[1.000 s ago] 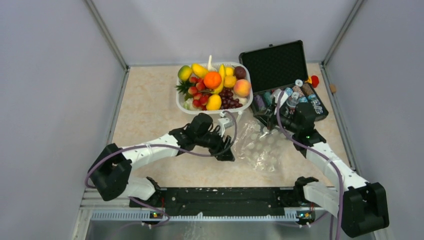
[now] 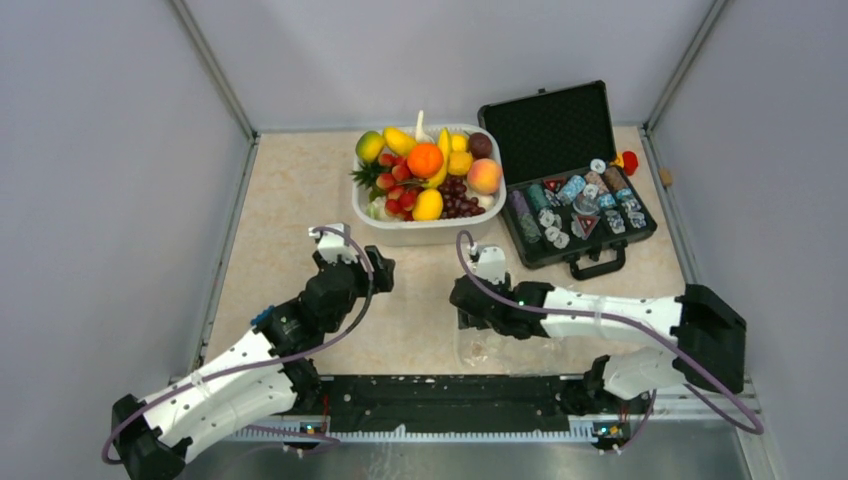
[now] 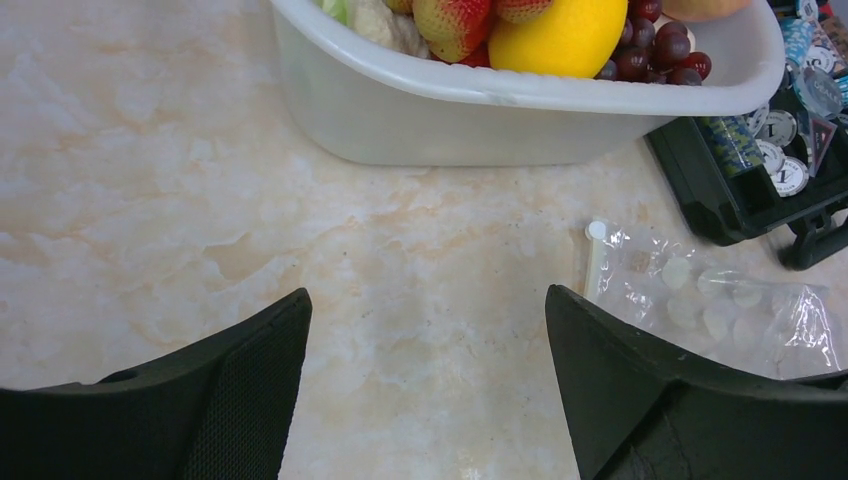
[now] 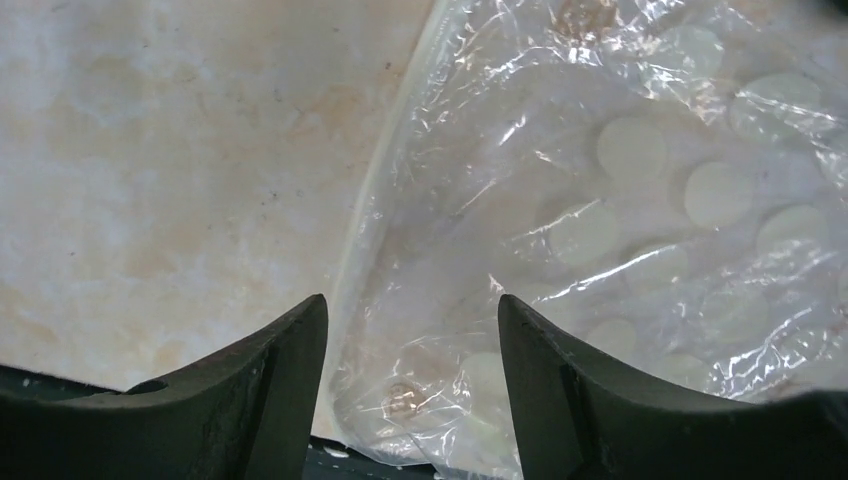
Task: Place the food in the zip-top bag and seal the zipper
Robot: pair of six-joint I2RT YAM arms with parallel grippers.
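A clear zip top bag [image 4: 640, 230] lies flat on the table at front right, its pale zipper strip running along its left side; round pale discs show in or through it. My right gripper hangs low over that strip, part open, nothing seen held. The white basket [image 2: 420, 232] of food, including a lemon [image 3: 555, 30], orange [image 2: 425, 160], peach [image 2: 484, 176], grapes and bananas, stands at the back centre. My left gripper stands open over bare table left of the bag, nothing between its fingers.
An open black case [image 2: 544, 130] of poker chips sits at back right, with a small red object [image 2: 630, 161] beside it. The table's left side [image 2: 280, 190] is clear. A dark rail borders the front edge.
My right gripper has moved from near the case down and forward onto the bag's left side. My left gripper has moved left and back, away from the bag, which lies flatter now.
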